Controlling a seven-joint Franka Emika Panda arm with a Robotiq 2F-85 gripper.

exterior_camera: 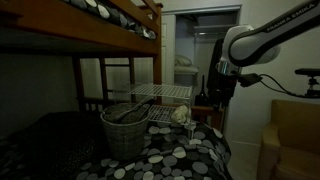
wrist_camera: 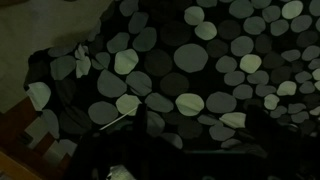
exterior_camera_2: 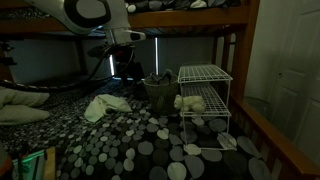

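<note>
The black and white arm reaches in from the right in exterior view 1, and its dark gripper (exterior_camera: 218, 92) hangs above the near side of the bed. From exterior view 2 the gripper (exterior_camera_2: 127, 66) is high over the bed, clear of the things on it. Two dark fingers, set well apart, show at the bottom of the wrist view, with only dotted bedding (wrist_camera: 190, 103) visible between them. A woven basket (exterior_camera: 125, 135) stands on the bed with dark contents. Beside it is a white wire rack (exterior_camera_2: 205, 73), with a pale plush-like object (exterior_camera_2: 190, 103) at its lower shelf.
A crumpled white cloth (exterior_camera_2: 107, 106) lies on the bed. The upper bunk (exterior_camera: 80, 30) overhangs the basket, and a wooden rail (exterior_camera_2: 265, 130) runs along one side. A brown armchair (exterior_camera: 290, 140) stands at the right. Much of the dotted bedding is clear.
</note>
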